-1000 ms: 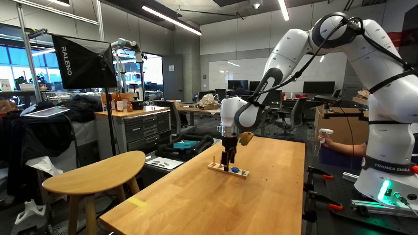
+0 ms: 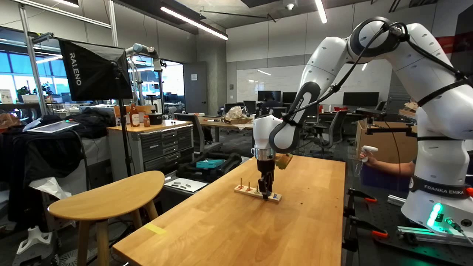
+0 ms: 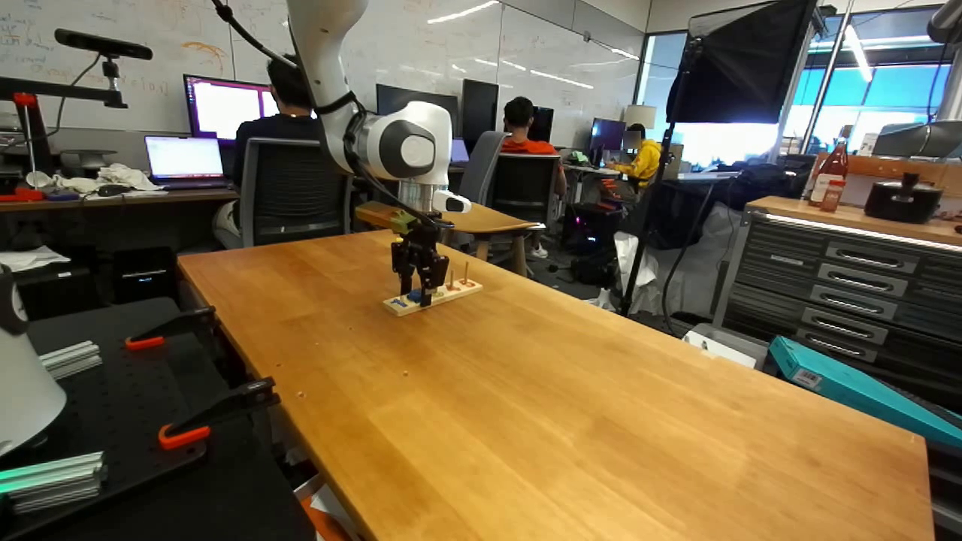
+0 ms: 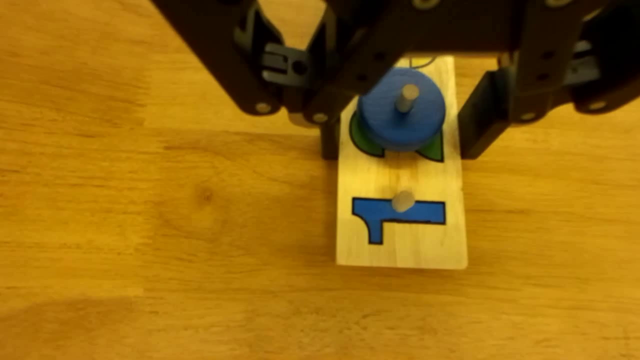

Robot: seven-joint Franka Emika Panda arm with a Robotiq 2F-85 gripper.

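Note:
A long, narrow wooden peg board [image 4: 400,253] lies on the table, a blue 1 [image 4: 420,211] printed by its end peg [image 4: 403,201]. Threaded on the neighbouring peg is a blue disc [image 4: 384,123], partly covering a green printed figure. My gripper is shut on the board, a dark finger against each long edge, with the disc between them. From the side, in exterior view 1, the gripper [image 2: 265,195] reaches straight down to the board's near half. Bare pegs [image 3: 466,270] rise from the other end. Part of the board is hidden under the gripper in the wrist view.
The wooden table [image 3: 559,397] is otherwise clear around the board. Clamps [image 3: 212,415] grip the edge of the robot's black stand, beside the table. A stool [image 2: 111,195] stands off the far long side in exterior view 1.
My gripper has shifted along the board towards the end marked 1, from over the middle pegs to the blue disc. The disc, plainly visible before in exterior view 1, is now mostly hidden there.

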